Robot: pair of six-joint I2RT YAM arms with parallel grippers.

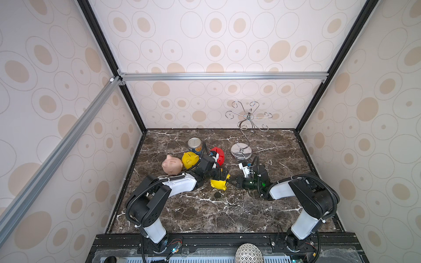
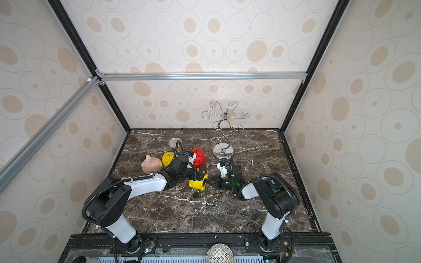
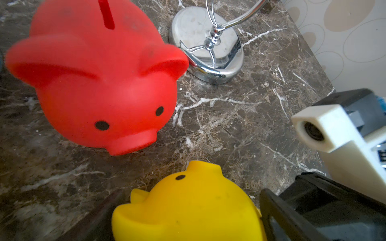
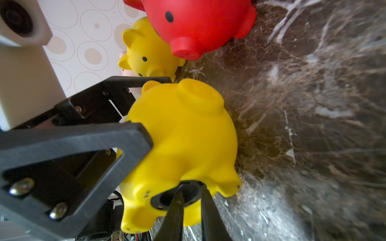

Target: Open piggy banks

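A yellow piggy bank [image 1: 219,184] [image 3: 193,204] [image 4: 189,132] lies tipped over between my grippers, its underside with a dark round plug toward my right gripper. My left gripper [image 2: 198,175] is open, its dark fingers on either side of that bank. My right gripper has its narrow fingertips at the plug, only slightly apart; whether they grip it cannot be told. A red piggy bank [image 3: 100,92] stands behind, with a second yellow one [image 1: 189,160] and a pink one [image 1: 172,164] to the left.
A can [image 1: 194,143] stands behind the banks. A chrome stand [image 3: 209,44] with curled arms is at the back right. The front of the marble table [image 1: 206,214] is clear.
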